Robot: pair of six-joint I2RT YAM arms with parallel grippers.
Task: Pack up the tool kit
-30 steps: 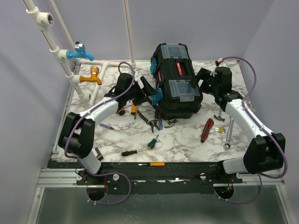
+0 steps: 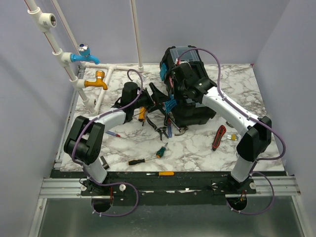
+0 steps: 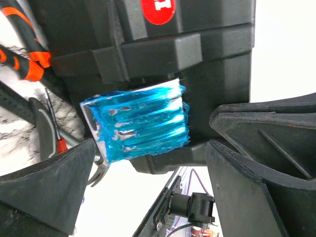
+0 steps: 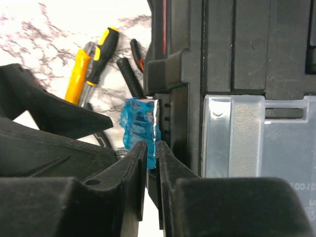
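The black toolbox (image 2: 195, 114) stands at the back of the marble table. On its left side is a flap wrapped in blue film (image 2: 170, 104), which sticks out from the box. Around this blue flap (image 3: 140, 123), my left gripper stands open, fingers apart and not clamped on it. My right gripper has come across the top of the box; its fingertips are close together with a narrow gap, just in front of the blue flap (image 4: 139, 131). Whether they touch it I cannot tell. The left gripper's black fingers (image 4: 59, 131) lie close beside the right ones.
Pliers (image 2: 160, 129), a green screwdriver (image 2: 161, 151) and several other tools lie left and in front of the box. A red cutter (image 2: 218, 138) and a brush (image 2: 232, 137) are to its right. Pipes with taps (image 2: 94, 80) rise at the left.
My right gripper has moved left across the box from its right side to the blue flap, its fingers closing from wide apart. The left gripper has shifted slightly right.
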